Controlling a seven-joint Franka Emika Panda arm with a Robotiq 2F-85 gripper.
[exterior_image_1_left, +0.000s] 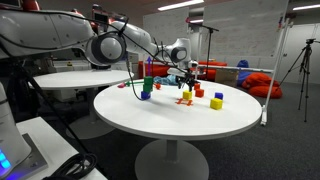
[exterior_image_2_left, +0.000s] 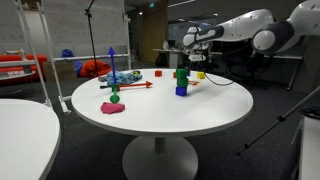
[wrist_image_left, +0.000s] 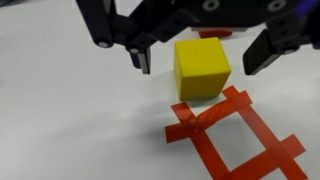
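Note:
In the wrist view my gripper is open, its dark fingers spread to either side of a yellow cube (wrist_image_left: 201, 70). Bare tabletop shows between the left finger and the cube, so nothing is held. Red tape (wrist_image_left: 207, 150) forms a square outline on the table just below the cube in that view. Seen from the first exterior side, the same yellow cube (exterior_image_1_left: 187, 95) lies near the table's middle, with my gripper (exterior_image_1_left: 187, 79) above it.
A second yellow cube (exterior_image_1_left: 216, 103) and a blue cube (exterior_image_1_left: 219, 96) lie to the right. A green block (exterior_image_2_left: 182, 74) stands over a blue one (exterior_image_2_left: 181, 91). Arrows and a pink piece (exterior_image_2_left: 115, 109) occupy another side. The round table's (exterior_image_1_left: 150, 118) front is clear.

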